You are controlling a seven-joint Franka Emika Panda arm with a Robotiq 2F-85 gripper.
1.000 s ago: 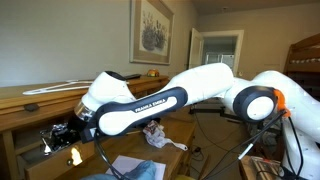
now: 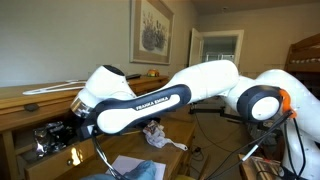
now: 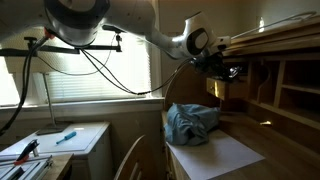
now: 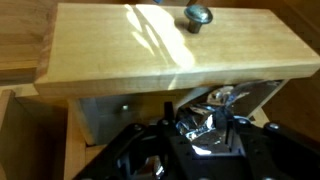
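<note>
My gripper [image 2: 58,135] is open over a small pulled-out wooden drawer in the desk's upper shelf unit. The drawer front [image 4: 180,50] runs pale and wide across the wrist view, with a dark round knob [image 4: 198,15] on its outer side. Dark, shiny shapes crowd the lower middle of that view around my fingers, with crumpled silver foil in the drawer between them. Seen from the other side, the gripper [image 3: 228,72] is dark and close to the shelf unit. Nothing clearly shows as held.
Blue-grey cloth [image 3: 190,123] lies on the desk beside a white sheet of paper [image 3: 220,155]. Open shelf compartments [image 3: 298,90] stand alongside the gripper. A crumpled white and red item [image 2: 155,133] rests farther along the desk.
My gripper has stayed near the drawer; the cloth and paper look unmoved.
</note>
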